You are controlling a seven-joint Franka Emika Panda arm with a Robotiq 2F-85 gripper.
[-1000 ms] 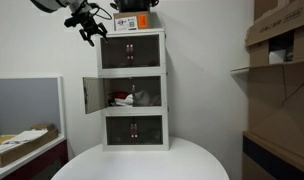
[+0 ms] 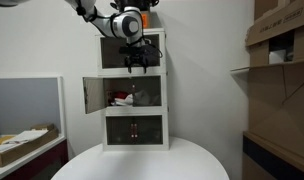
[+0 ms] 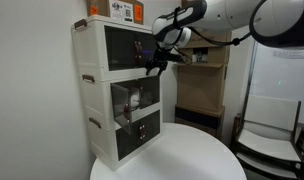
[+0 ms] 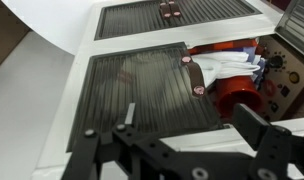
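Note:
A white cabinet [image 2: 165,95] with three tiers of dark ribbed doors stands on the round table. Its middle tier has the left door [image 2: 94,94] swung open and the right door [image 4: 137,95] closed, with a brown pull [image 4: 196,76] along that door's inner edge. Inside the open half, white cloth [image 4: 224,68] and a red item [image 4: 237,95] show. My gripper [image 2: 137,70] points down, open and empty, in front of the cabinet around the line between the top and middle tiers. In the wrist view its dark fingers [image 4: 254,127] spread across the bottom, apart from the pull.
An orange-and-white box [image 3: 125,11] sits on top of the cabinet. The white table [image 2: 142,166] is bare in front. Cardboard shelving [image 2: 277,90] stands at the right, and a tray with papers [image 2: 22,145] at the left. A folding chair [image 3: 270,135] stands beyond the table.
In exterior view 1 my gripper has moved right and down, from the cabinet's upper left corner to in front of its upper middle. The cabinet doors look unchanged.

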